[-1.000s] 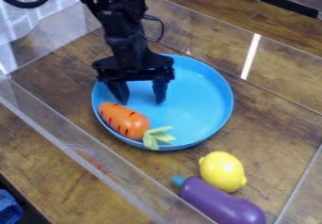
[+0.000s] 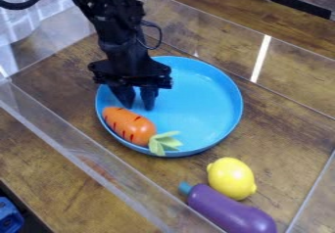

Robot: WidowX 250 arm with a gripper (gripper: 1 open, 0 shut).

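The black gripper (image 2: 132, 92) is over the left part of a blue plate (image 2: 210, 115), its fingers pointing down. Whether anything sits between them is hard to make out. A toy carrot (image 2: 131, 126) with pale green leaves lies on the plate, just below and in front of the gripper.
To the plate's lower right, a lemon (image 2: 230, 178) and a purple eggplant (image 2: 232, 209) rest on the wooden table (image 2: 281, 110). A clear plastic edge runs diagonally across the lower left, with a small blue object (image 2: 7, 215) in the corner. The back right of the table is clear.
The gripper has shifted slightly left, and its fingertips appear a little closer together. The carrot, plate, lemon and eggplant have not moved.
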